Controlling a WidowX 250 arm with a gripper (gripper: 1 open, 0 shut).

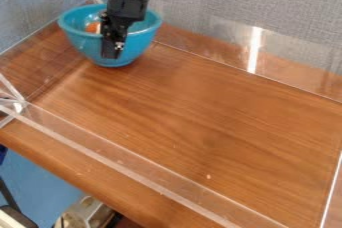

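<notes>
A teal bowl [143, 36] stands at the back left of the wooden table. My black gripper [115, 44] reaches down from the top to the bowl's near side. It is shut, but what lies between its fingers is too small to make out. An orange object [92, 27] is partly visible inside the bowl, behind the gripper.
The wooden table [201, 132] is bare to the right and front of the bowl. Clear panels line its edges, and grey textured walls [254, 7] stand behind. A blue floor and some metal hardware show at the lower left.
</notes>
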